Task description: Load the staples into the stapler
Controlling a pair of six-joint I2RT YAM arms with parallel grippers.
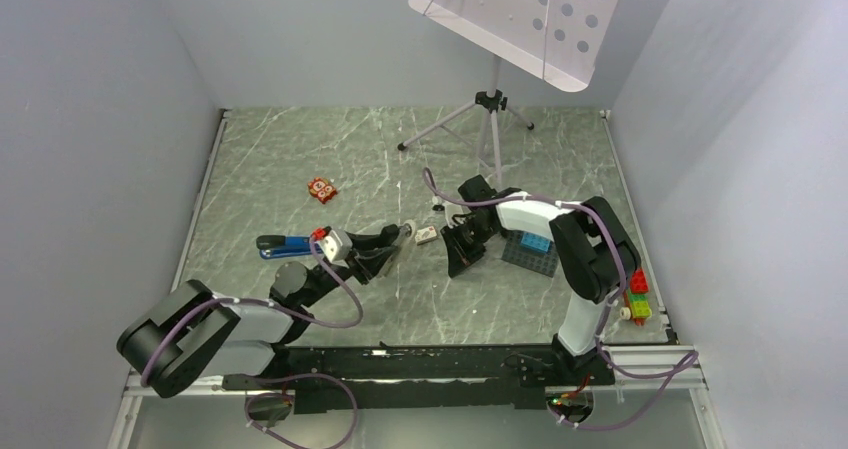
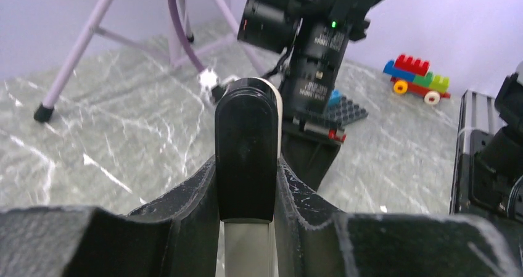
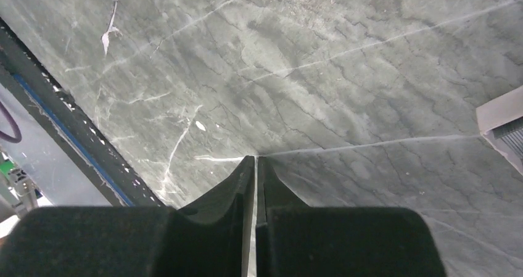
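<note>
A stapler with a black end and pale body (image 2: 246,160) stands upright between the fingers of my left gripper, which is shut on it; from above, this gripper (image 1: 385,249) is left of centre. My right gripper (image 1: 452,254) is to its right, low over the table, its fingertips (image 3: 245,169) close together; I cannot tell what, if anything, is between them. A small box of staples (image 1: 426,234) lies between the grippers; a separate open tray of staples shows in the right wrist view.
A blue stapler (image 1: 300,252) and a red object (image 1: 322,190) lie left. A grey brick plate (image 1: 530,261) is to the right of the right gripper, a toy train (image 1: 640,304) at the right edge, a tripod stand (image 1: 490,119) at the back.
</note>
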